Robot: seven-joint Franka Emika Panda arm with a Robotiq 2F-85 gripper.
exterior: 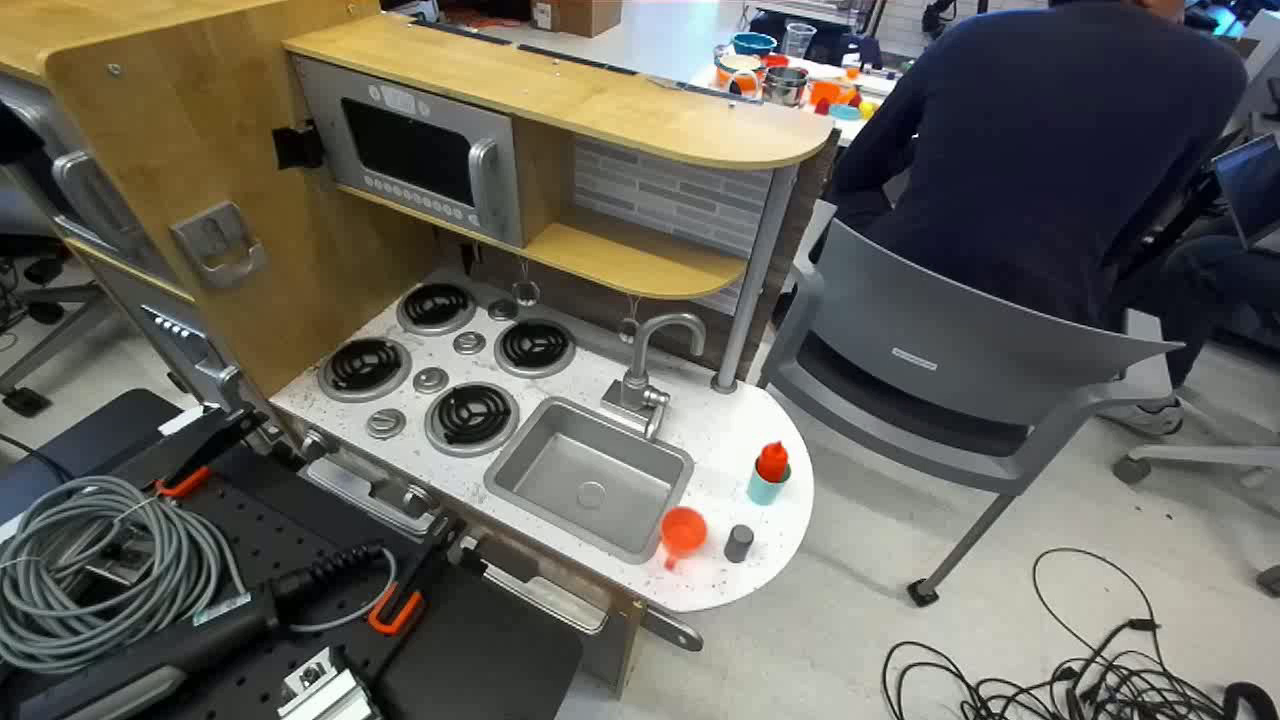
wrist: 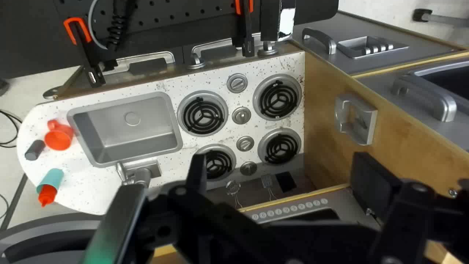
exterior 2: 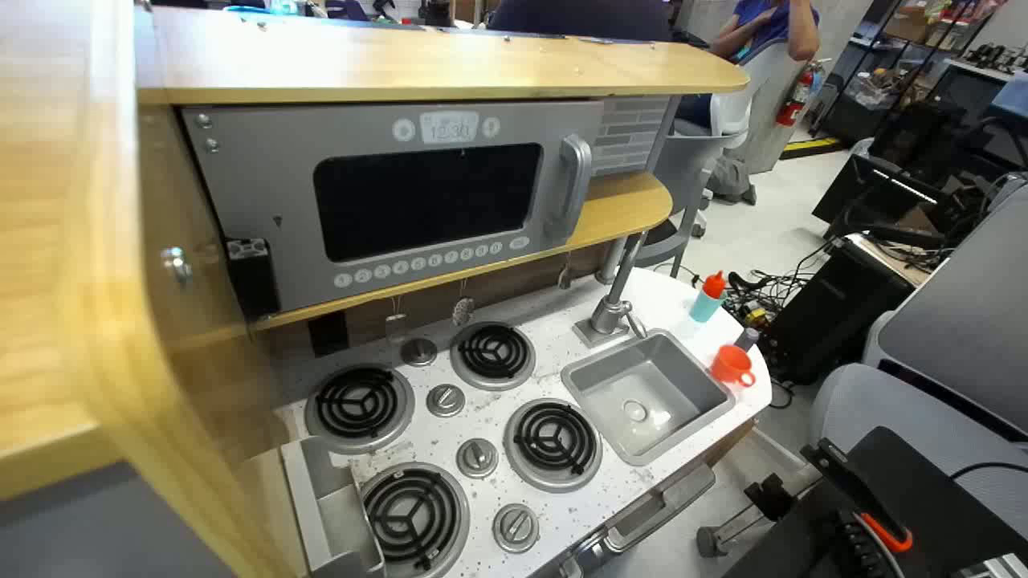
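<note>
My gripper appears only in the wrist view, above the toy kitchen. Its dark fingers stand wide apart, so it is open, and nothing shows between them. On the counter's rounded end, an orange-red cup (exterior: 684,530) sits close by the sink (exterior: 590,478). A small dark grey cylinder (exterior: 739,544) stands beside that cup. Farther back is a teal cup (exterior: 765,486) with a red pointed-top bottle (exterior: 773,461) in it. The sink is empty, and the microwave (exterior 2: 424,202) has its door shut.
Four-burner stove top (exterior 2: 554,443) is bare, with knobs between its coils. A faucet (exterior: 654,360) rises behind the sink. The wooden shelf (exterior: 576,90) overhangs the counter. A black table with coiled cable (exterior: 102,576) lies in front, and a person sits in a grey chair (exterior: 960,360).
</note>
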